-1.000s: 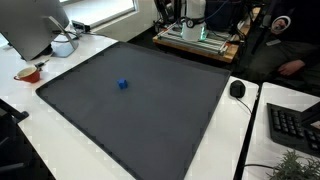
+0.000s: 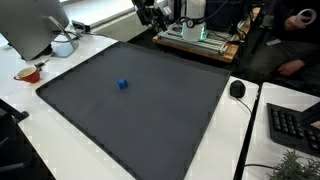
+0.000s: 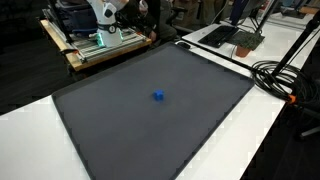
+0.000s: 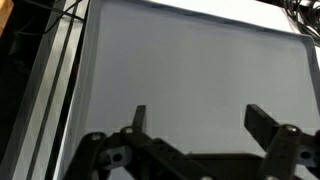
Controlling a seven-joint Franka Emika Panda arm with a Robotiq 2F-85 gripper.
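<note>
A small blue block (image 2: 122, 84) sits on the dark grey board (image 2: 150, 130), toward its far left in exterior view 1. In exterior view 2 the same blue block (image 3: 158, 96) lies near the middle of the board. The wrist view has my gripper open, its two black fingers wide apart over bare grey surface, with nothing between them. No block shows in that view. A dark part of my arm appears at the top edge of exterior view 1, beyond the board's far side and well away from the block.
Apart from the block, the board is clear. On the white table around it stand a red cup (image 2: 28, 74), a black mouse (image 2: 237, 89) and a keyboard (image 2: 294, 131). A coil of black cable (image 3: 283, 79) lies beside the board in exterior view 2.
The dark gripper end has come down into the top of exterior view 1, near the board's far edge. The blue block has stayed in place.
</note>
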